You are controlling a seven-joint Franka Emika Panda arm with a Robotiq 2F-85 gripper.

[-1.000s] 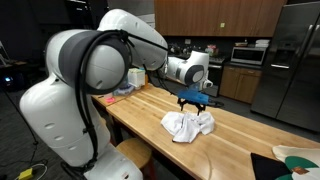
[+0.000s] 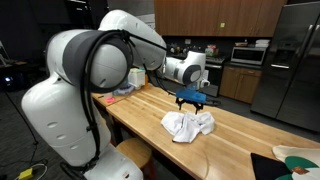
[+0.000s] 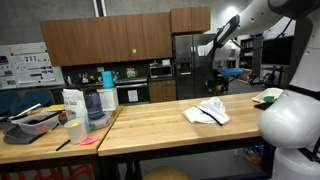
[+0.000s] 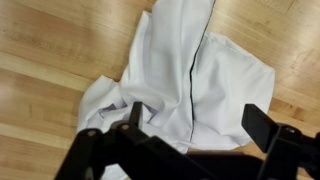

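A white cloth (image 4: 180, 75) lies crumpled on the wooden table, with a dark line running along a fold in it. Exterior view 1 has the same cloth (image 2: 187, 124) near the table's middle, below the arm's end. In the wrist view my gripper is open, its two dark fingers wide apart over the cloth's lower part, nothing held between them. My gripper (image 2: 190, 97) hangs above the cloth in exterior view 1. From the other side, the cloth (image 3: 207, 110) shows toward the table's right part.
A black item (image 2: 268, 166) and a green-and-white tray (image 2: 298, 154) lie at the right of the table. Several containers, among them a blue-topped jar (image 3: 93, 102), stand at the far end. Bare wood surrounds the cloth.
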